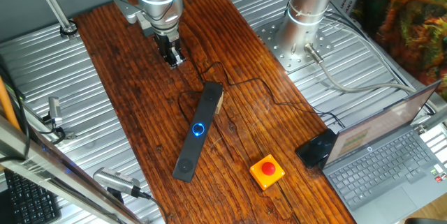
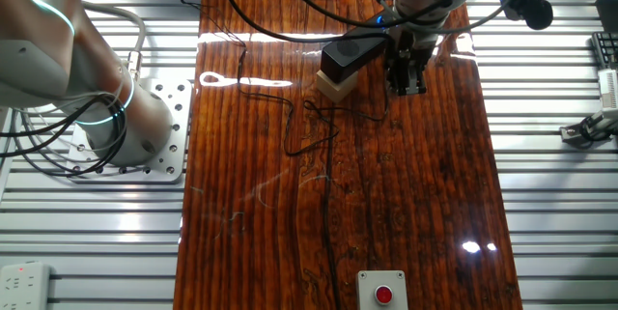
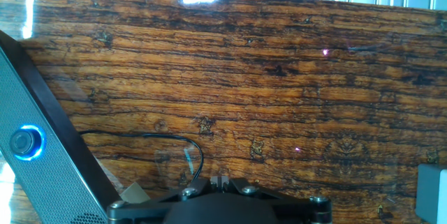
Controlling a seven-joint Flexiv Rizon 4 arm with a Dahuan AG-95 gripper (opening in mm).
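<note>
A long black speaker bar point(image 1: 198, 132) with a blue-lit ring around its knob lies across the table. In the wrist view the lit knob point(image 3: 26, 142) shows at the left. My gripper point(image 1: 176, 61) hangs over the table beyond the bar's far end, apart from it. Its fingertips point(image 3: 215, 181) meet at the bottom of the wrist view, shut, and nothing shows between them. A yellow box with a red button point(image 1: 267, 172) sits right of the bar. A grey box with a red button point(image 2: 383, 292) stands at the bottom of exterior view 2.
A pale wooden block point(image 2: 336, 85) props one end of the bar. A thin black cable point(image 2: 288, 122) loops over the table nearby. An open laptop point(image 1: 380, 172) and a black object point(image 1: 316, 148) stand at the right. Much of the wooden tabletop point(image 2: 261, 242) is bare.
</note>
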